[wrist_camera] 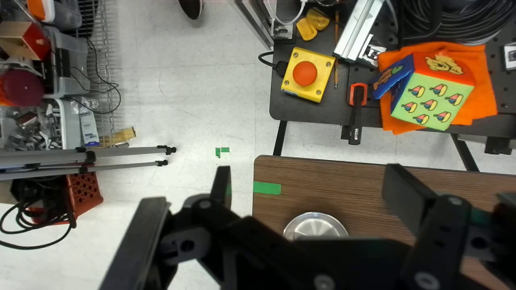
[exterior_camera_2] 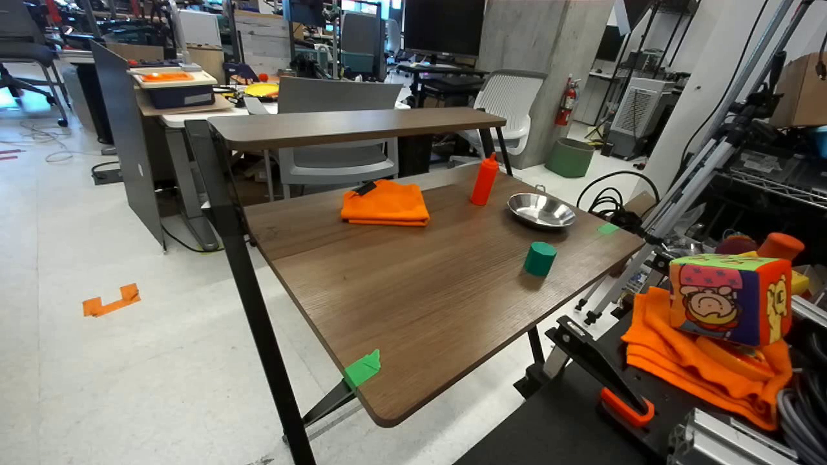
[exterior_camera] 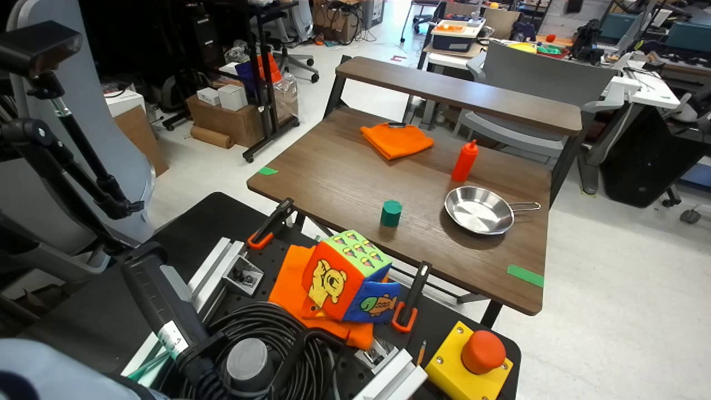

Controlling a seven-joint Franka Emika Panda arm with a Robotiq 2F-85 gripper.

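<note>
Seen from the wrist, my gripper stands open, its dark fingers (wrist_camera: 406,198) wide apart and nothing between them. Below it lies the right end of the brown table (wrist_camera: 309,174), with part of a steel pan (wrist_camera: 317,225) showing. Neither exterior view shows the gripper. On the table are the pan (exterior_camera: 480,210), a red squeeze bottle (exterior_camera: 465,161), a green cylinder-like block (exterior_camera: 391,213) and a folded orange cloth (exterior_camera: 396,140) with a small dark item on it. The bottle stands upright behind the pan; the block is near the table's front edge.
A raised shelf (exterior_camera: 460,93) spans the table's back. In front, a black bench (exterior_camera_2: 558,418) carries a soft picture cube (exterior_camera: 350,276) on orange cloth, clamps, coiled cable and a yellow box with a red button (exterior_camera: 470,363). The table's left half is mostly bare.
</note>
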